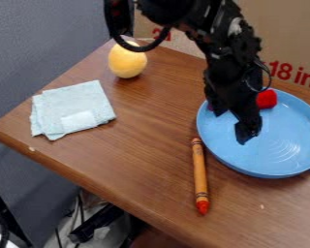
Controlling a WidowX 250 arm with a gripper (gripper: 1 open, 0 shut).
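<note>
The black gripper (pixel 232 118) hangs over the left part of a blue plate (pixel 281 145), fingers pointing down; whether anything is between them is hard to tell. A red object (pixel 265 98) on the plate is partly hidden behind it. An orange crayon (pixel 201 176) lies on the wooden table left of the plate. A yellow ball (pixel 127 62) sits at the back left, and a folded pale cloth (pixel 70 110) lies near the left edge.
The middle and front of the table (pixel 132 165) are clear except for the crayon. A cardboard panel (pixel 287 39) stands behind. The left table edge drops toward the floor.
</note>
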